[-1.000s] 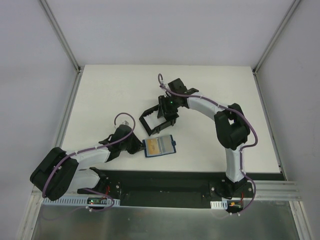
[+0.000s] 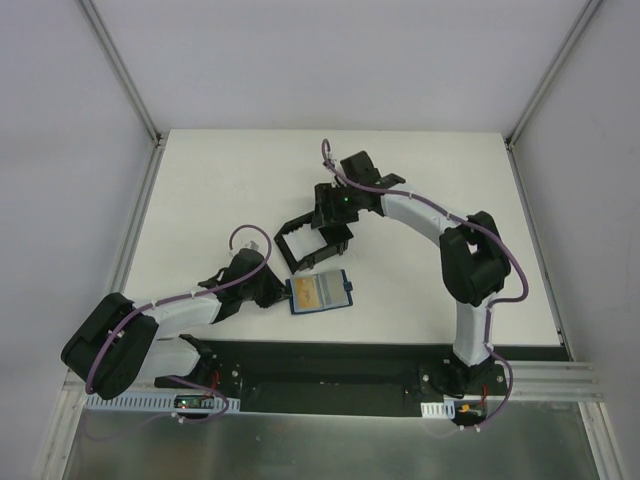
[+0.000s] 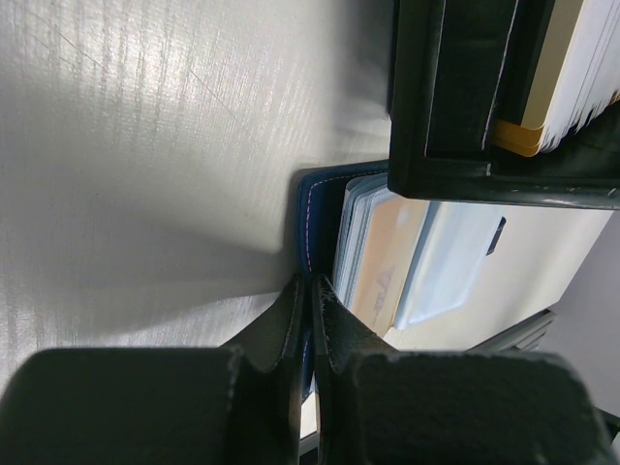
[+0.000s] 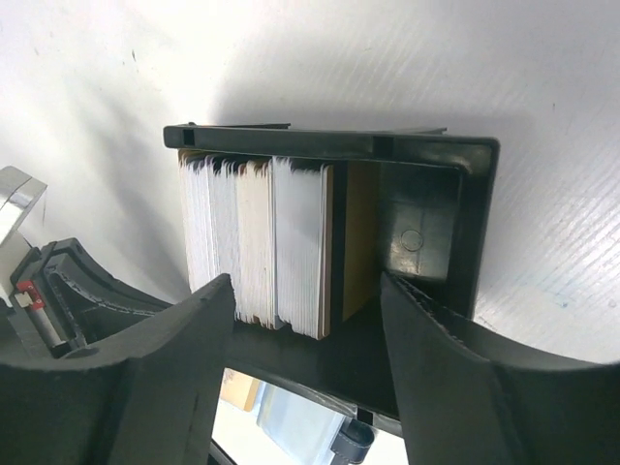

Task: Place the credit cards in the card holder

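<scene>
The blue card holder (image 2: 345, 297) lies flat on the table, a tan card and clear sleeves showing. My left gripper is shut at its left edge, the thin navy rim (image 3: 306, 228) running in between the fingertips. Upper rows of cards (image 4: 260, 242) stand packed in one side of a black box (image 4: 417, 147); the box's other end is empty. Over this box my right gripper is open, one finger (image 4: 213, 300) by the cards and the other by the empty end. No card shows held between its fingers.
The black box (image 2: 305, 262) stands just behind the card holder, its near corner close to the left gripper. White table (image 2: 440, 300) is clear to the right and at the back.
The black box has shifted slightly left since a second ago. The left arm and card holder have stayed put.
</scene>
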